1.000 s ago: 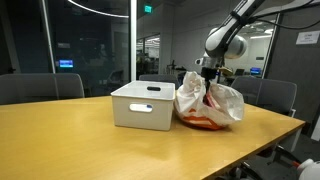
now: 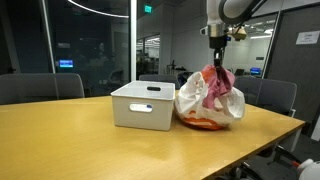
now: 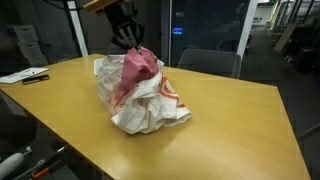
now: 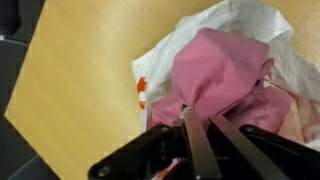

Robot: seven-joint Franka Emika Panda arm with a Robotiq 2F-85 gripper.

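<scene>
Pink cloth [image 3: 138, 72] hangs from my gripper [image 2: 219, 62], which is shut on it above the white plastic bag [image 3: 150, 108]. In the wrist view, the pink cloth [image 4: 215, 68] bunches up at the fingertips and spreads beyond them. Its lower part is still in or against the bag [image 2: 191, 99], whose crumpled sides stand around it. Orange-red markings show low on the bag in exterior view 1. Where the cloth's lower end lies is hidden by the bag.
A white box [image 2: 143, 107] with a dark handle slot stands on the table beside the bag. Wide bare table [image 2: 60, 135] lies on the box's other side. Chairs [image 2: 270, 94] line the table's far side.
My gripper was down at the bag a second ago and has risen since. Pink cloth has come up with it and now shows above the bag's opening.
</scene>
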